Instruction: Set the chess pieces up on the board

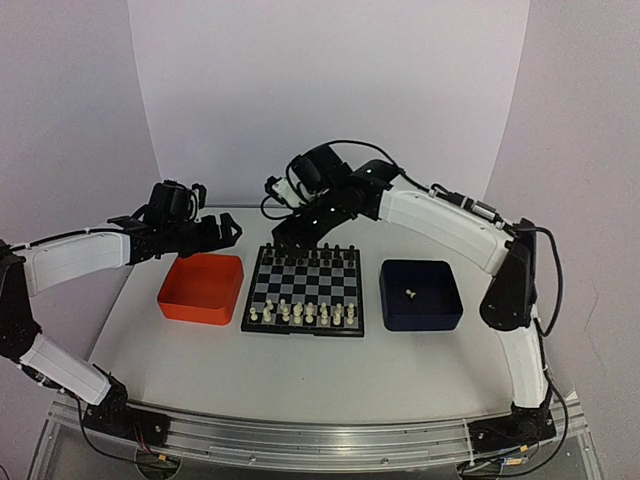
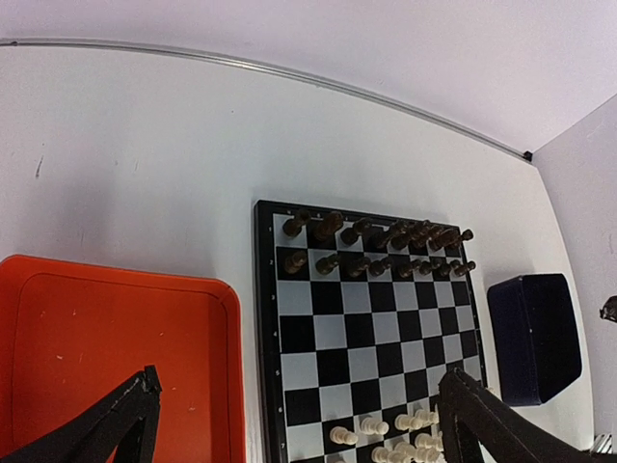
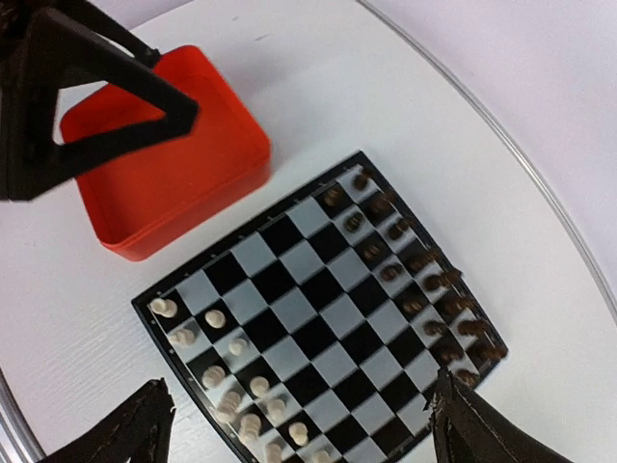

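The chessboard [image 1: 306, 287] lies in the middle of the table. Dark pieces [image 2: 328, 226] stand in two rows along its far edge, and white pieces [image 1: 310, 319] line the near edge in two rows; the middle squares are bare. One small white piece [image 1: 410, 294] is inside the dark blue box. High over the board's far side, my right gripper is open, its fingers wide apart with nothing between them. My left gripper is also open and empty, above the orange box's right side, left of the board.
An orange box [image 1: 201, 316] stands empty left of the board. To the right is the dark blue box [image 1: 422, 323]. Bare table [image 1: 300, 380] stretches in front of the board. The right arm reaches across above the table's right half.
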